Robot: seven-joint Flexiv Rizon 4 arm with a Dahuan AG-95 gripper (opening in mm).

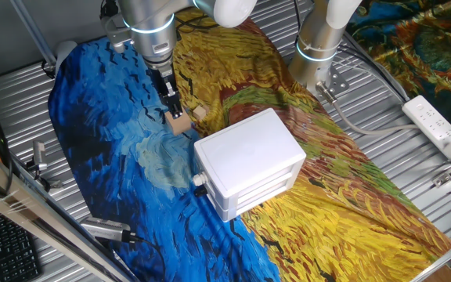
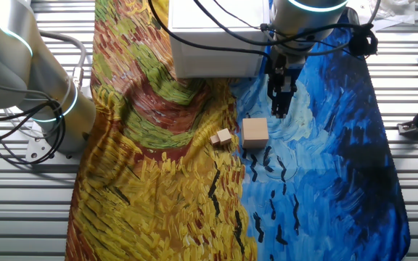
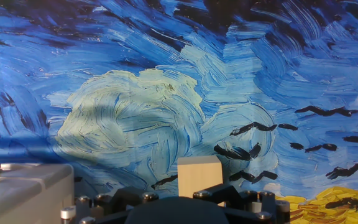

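Note:
A light wooden block point(image 1: 178, 123) rests on the painted cloth. My gripper point(image 1: 174, 111) points down close to it and overlaps its far edge in the first exterior view. In the second exterior view, the gripper point(image 2: 280, 105) hangs to the right of the block point(image 2: 255, 133), with a visible gap in the image. The wrist view shows the block point(image 3: 199, 176) at the bottom, just past the dark gripper body. The fingertips are hidden there, and the fingers look narrow from outside, so I cannot tell how the fingers stand. Smaller wooden pieces point(image 2: 222, 136) lie beside the block.
A white drawer unit point(image 1: 250, 153) stands close to the blocks; its side also shows in the wrist view point(image 3: 30, 191). The base of my own arm point(image 1: 316, 48) rises at the back right. A power strip point(image 1: 438, 125) lies at the right. Blue cloth beyond the block is clear.

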